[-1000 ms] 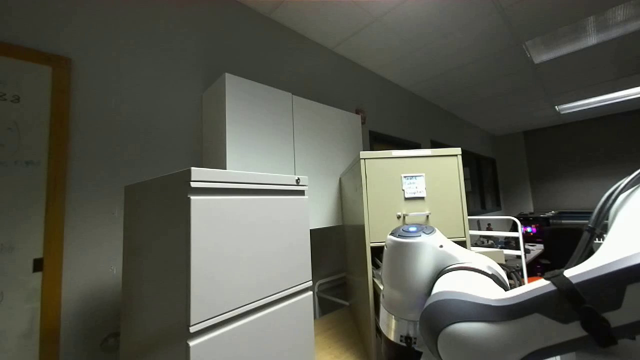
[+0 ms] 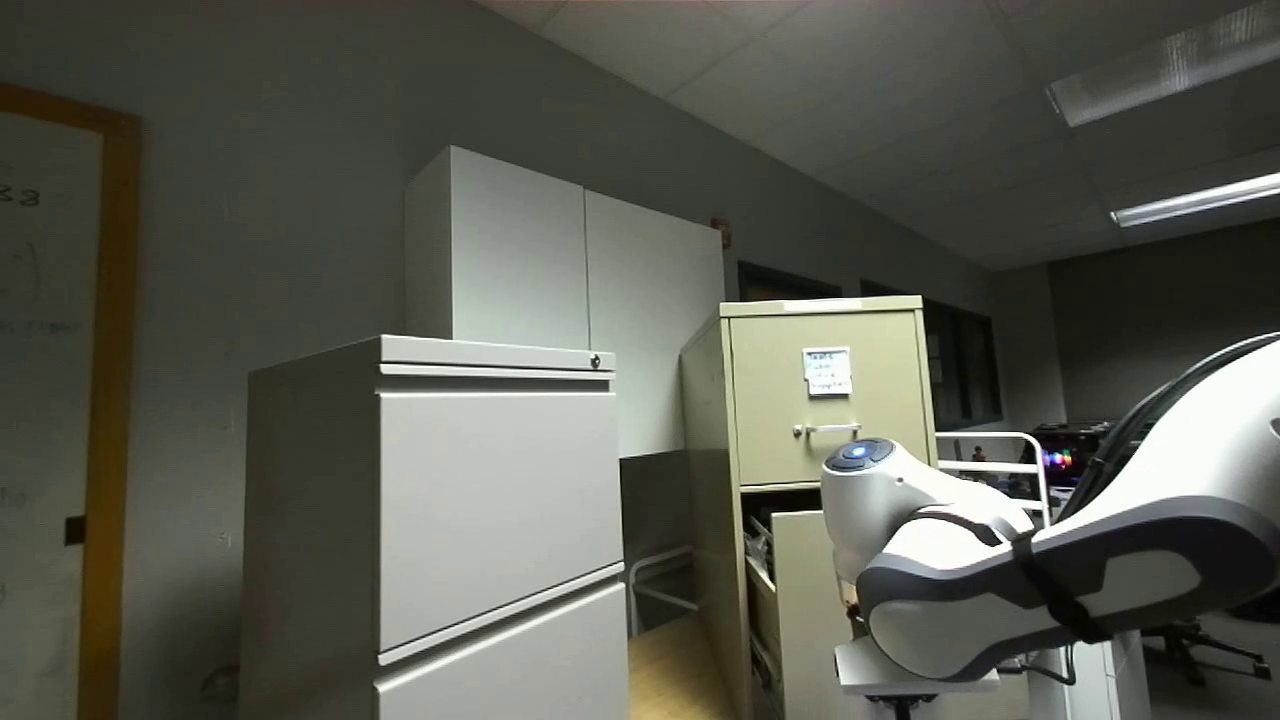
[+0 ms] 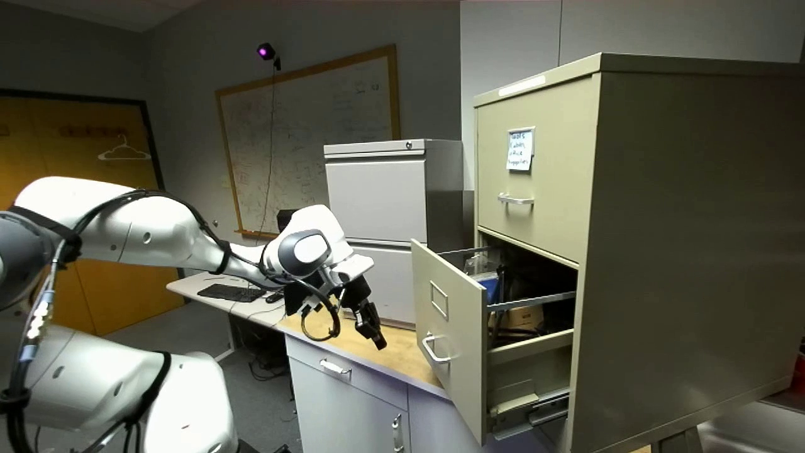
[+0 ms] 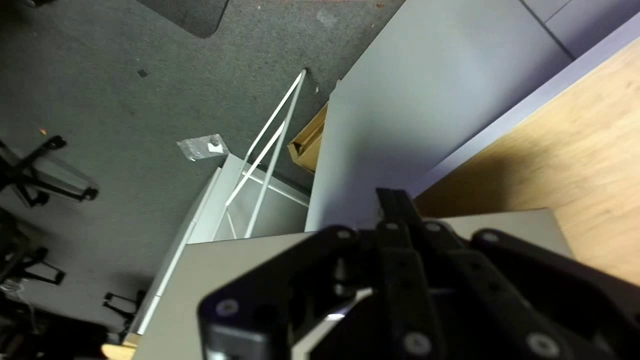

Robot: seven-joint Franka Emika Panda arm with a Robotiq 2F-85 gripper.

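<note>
A tall beige filing cabinet has its upper drawer closed, with a paper label on the front. Below it, the second drawer stands pulled out, a silver handle on its face. Inside show a blue item and a tan box. My gripper hangs tilted downward in front of that drawer, over the wooden counter and apart from the handle. In the wrist view, the gripper's fingers are together with nothing showing between them. A beige panel lies beneath the gripper there.
A grey two-drawer cabinet stands on the wooden counter beside the beige one. White lower cupboards sit below. A white metal rack and a cardboard box are on the floor side.
In exterior view 1, the arm's wrist has shifted right and tilted over. More of the open drawer's front now shows, which the arm hid earlier.
</note>
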